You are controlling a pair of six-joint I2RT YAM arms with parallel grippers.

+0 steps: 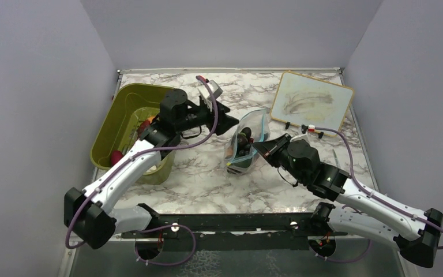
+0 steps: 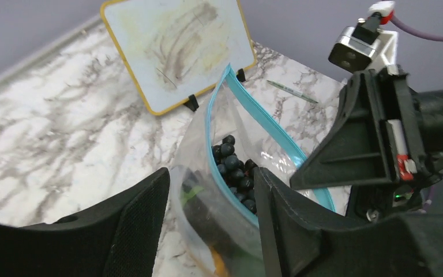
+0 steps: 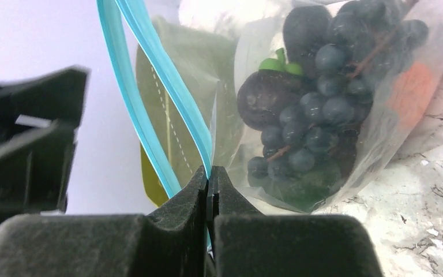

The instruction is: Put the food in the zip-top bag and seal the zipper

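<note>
The clear zip top bag (image 1: 243, 151) with blue zipper (image 2: 222, 179) stands mid-table, its top apart, holding dark grapes (image 2: 231, 161), a dark round food with a green stem (image 3: 265, 98) and something orange. My right gripper (image 1: 258, 144) is shut on the bag's zipper edge on the bag's right. My left gripper (image 1: 228, 120) is open above the bag's upper left, with nothing held.
A green bin (image 1: 105, 133) with more food stands at the left. A whiteboard (image 1: 311, 98) leans at the back right, with a pen (image 2: 291, 90) nearby. The back middle of the table is clear.
</note>
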